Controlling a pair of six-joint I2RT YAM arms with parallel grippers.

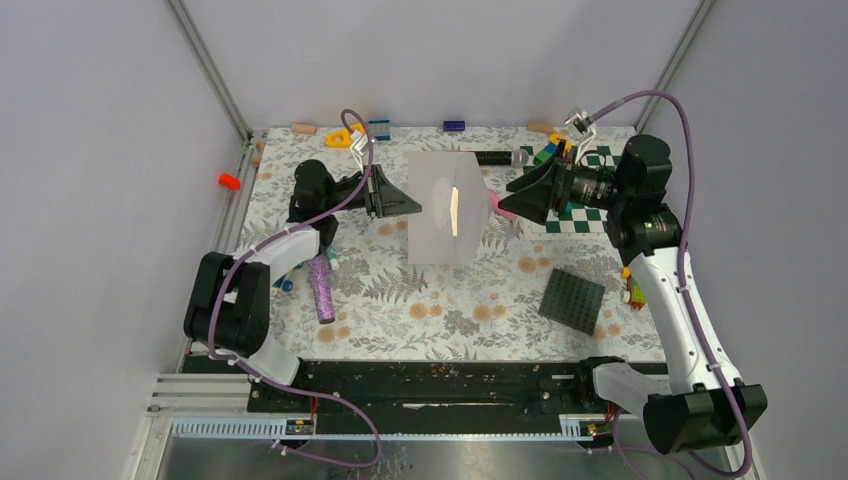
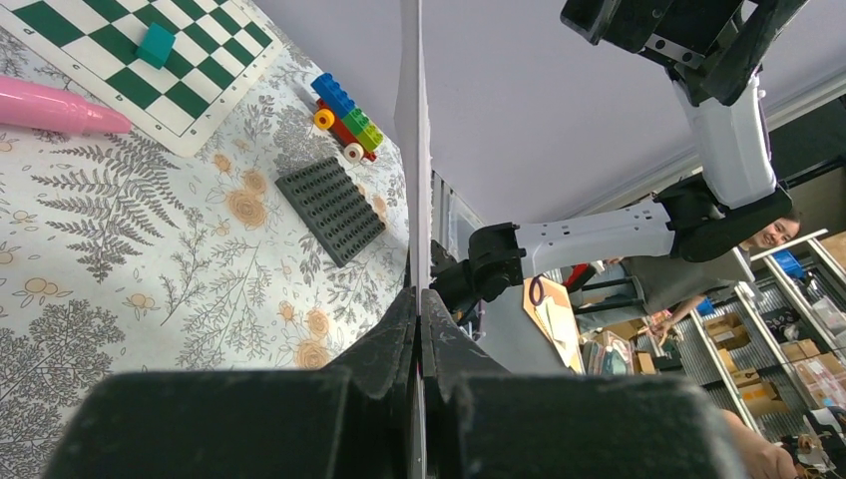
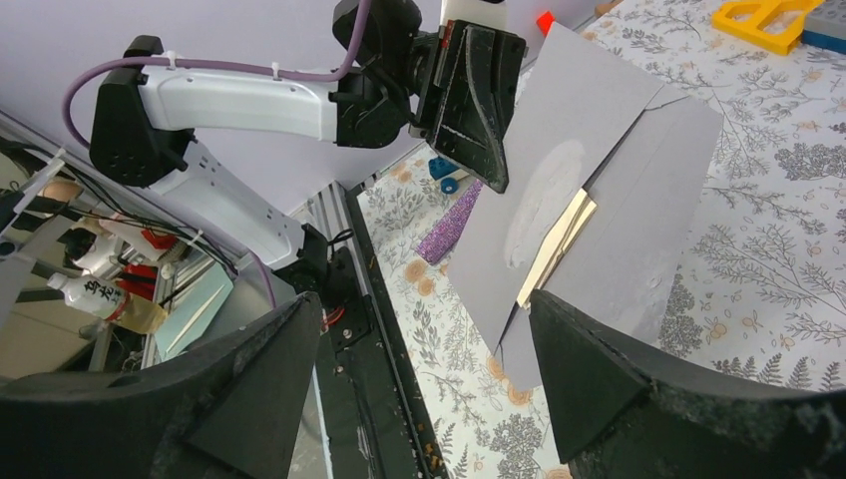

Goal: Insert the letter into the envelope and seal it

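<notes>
A pale grey envelope point(image 1: 430, 225) hangs above the middle of the table, its left edge pinched by my left gripper point(image 1: 417, 208). The left wrist view shows the envelope point(image 2: 415, 150) edge-on, a thin sheet rising between the shut fingertips. Facing my right gripper, the envelope point(image 3: 638, 215) has a long slit with a gold-coloured strip point(image 3: 556, 247) showing in it. Whether a letter lies inside cannot be told. On the right of the envelope, my right gripper stands open and apart from it, nothing between its fingers.
A dark ridged plate point(image 1: 572, 300) lies at the right front, and a green-and-white chessboard point(image 1: 565, 228) is under the right arm. Beside the board lies a pink marker point(image 2: 50, 107). A purple glittery tube point(image 1: 321, 290) is at the left. Clear tabletop lies below the envelope.
</notes>
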